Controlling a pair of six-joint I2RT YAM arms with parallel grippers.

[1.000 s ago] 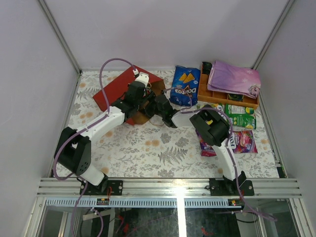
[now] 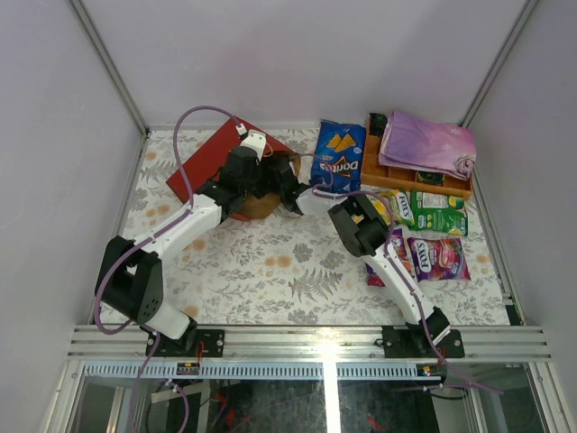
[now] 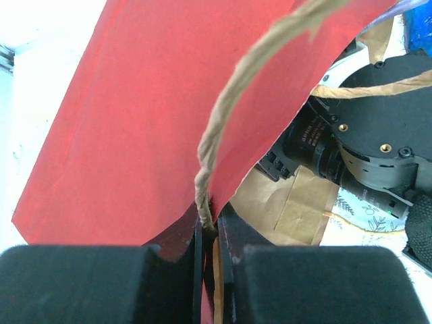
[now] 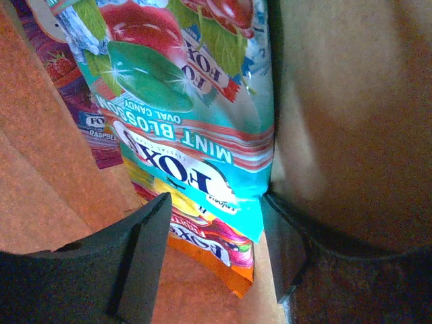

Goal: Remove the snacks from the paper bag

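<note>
The red-and-brown paper bag (image 2: 204,162) lies tilted at the back left of the table. My left gripper is shut on the bag's edge, by a twisted handle (image 3: 223,115). My right gripper reaches inside the bag, its fingers part open astride the lower end of a Fox's Mint Blossom candy pack (image 4: 196,115). Under that pack lie an orange-red Fox's pack (image 4: 223,263) and a purple raspberry one (image 4: 67,81). In the top view the bag's inside is hidden by both arms.
A blue Doritos bag (image 2: 337,155) stands right of the paper bag. A wooden tray (image 2: 383,170) with a purple cloth is at the back right. Several green and purple snack packs (image 2: 437,260) lie on the right. The table's front middle is clear.
My right arm has pushed further left into the bag, its elbow shifting left. My left arm and the bag have moved slightly left.
</note>
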